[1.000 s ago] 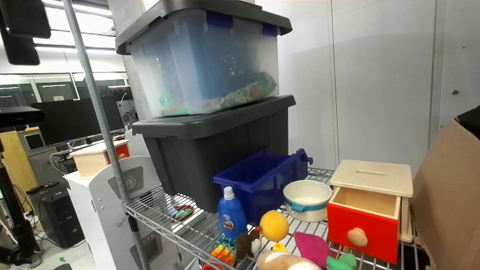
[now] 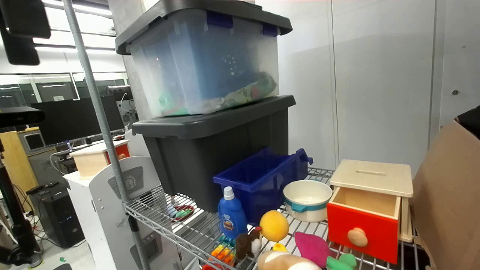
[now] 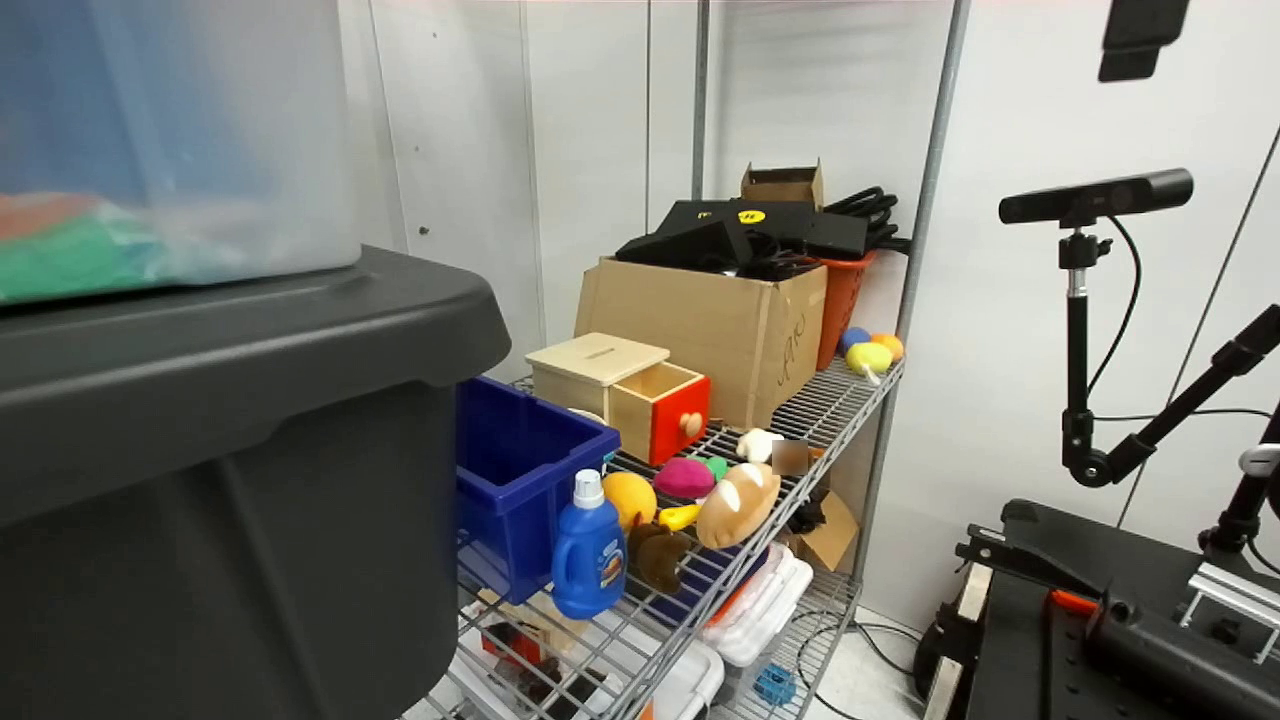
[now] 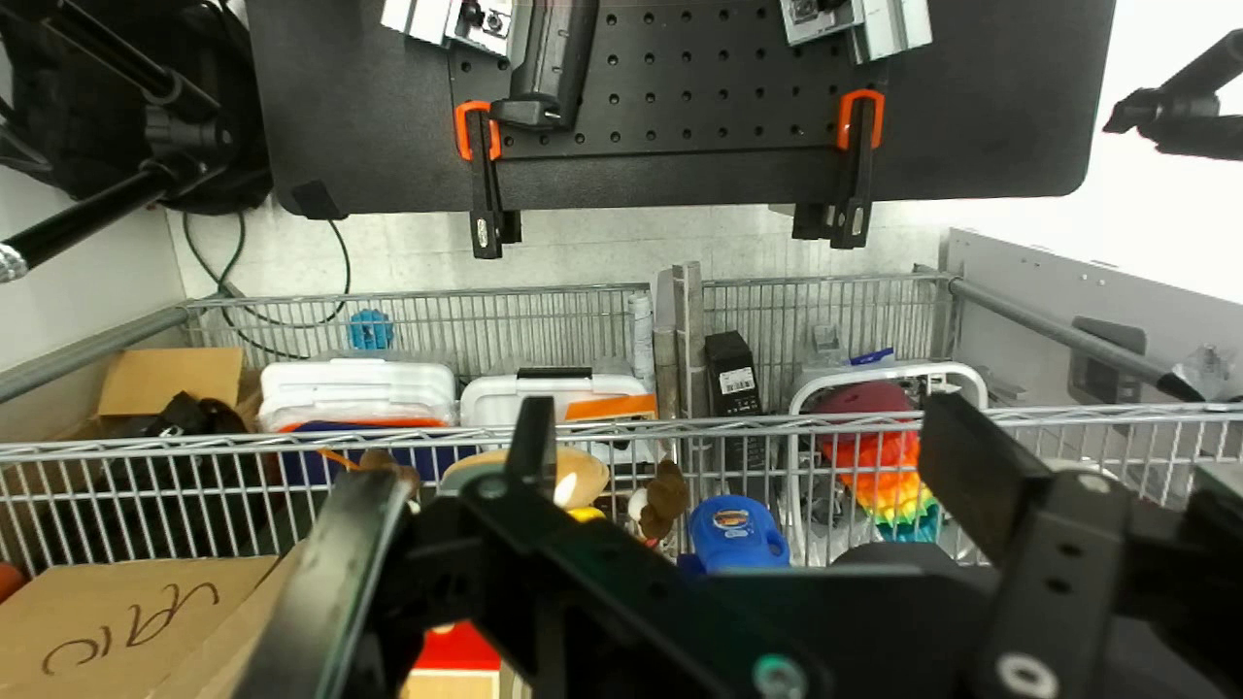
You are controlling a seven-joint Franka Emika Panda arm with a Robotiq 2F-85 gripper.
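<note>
My gripper is open in the wrist view, its dark fingers wide apart with empty space between them. Beyond it, on the wire shelf (image 3: 804,414), stands a blue detergent bottle (image 2: 232,215) with a white cap. Beside the bottle are a yellow-orange ball (image 2: 274,225), a brown plush toy (image 2: 244,245), a tan bread-shaped plush (image 3: 738,506) and a magenta plush (image 2: 312,248). A wooden box (image 2: 373,173) has its red-fronted drawer (image 2: 346,227) pulled out; the part of the drawer's inside that shows is bare. Left of it sits a cream pot (image 2: 308,191) with a teal band.
A blue bin (image 2: 265,180) stands behind the bottle, against a dark grey tote (image 2: 216,157) with a clear tote (image 2: 211,63) on top. A cardboard box (image 3: 708,330) bounds the drawer's other side. The shelf's front rail (image 4: 816,421) crosses the wrist view.
</note>
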